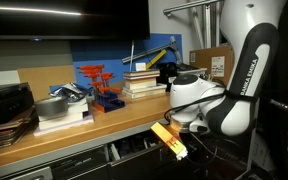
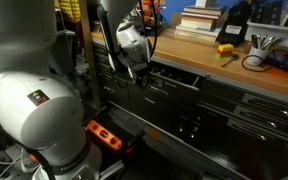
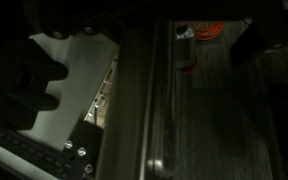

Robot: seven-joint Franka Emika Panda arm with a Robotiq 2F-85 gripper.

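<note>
In the wrist view my gripper stands open, its dark fingers [image 3: 29, 82] far apart on either side of a drawer's front edge [image 3: 139, 110]. The edge runs through the gap, and whether a finger touches it I cannot tell. Left of the edge, the drawer's grey inside and metal hardware show. Exterior view 2 shows the drawer [image 2: 176, 76] partly pulled out under the worktop, my white arm [image 2: 134, 50] reaching down beside it. In exterior view 1 a yellow-and-white piece [image 1: 169, 140] sits tilted at my wrist; the fingertips are too dark to make out.
Above the drawer, the wooden worktop [image 1: 114, 123] carries a stack of books [image 1: 141, 82], red items [image 1: 96, 76] and a pot [image 1: 52, 107]. More black drawers [image 2: 249, 110] line the cabinet. A grey cylinder [image 3: 185, 45] and an orange cable [image 3: 209, 30] lie low beside the drawer.
</note>
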